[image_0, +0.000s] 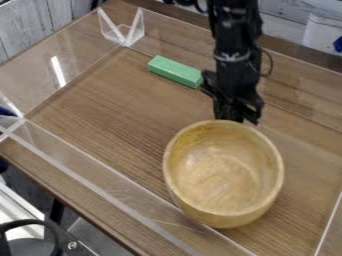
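Note:
The black robot arm hangs down from the top centre, and its gripper (237, 112) is low at the back rim of a large beige bowl (223, 200), shut, with nothing visible between its fingers. A green block (175, 71) lies on the wooden table to the gripper's upper left.
A small clear plastic container (120, 28) stands at the top left. The wooden table (94, 120) is bare on the left and around the bowl's right side. Black cables (30, 240) show at the lower left corner, beyond the table's edge.

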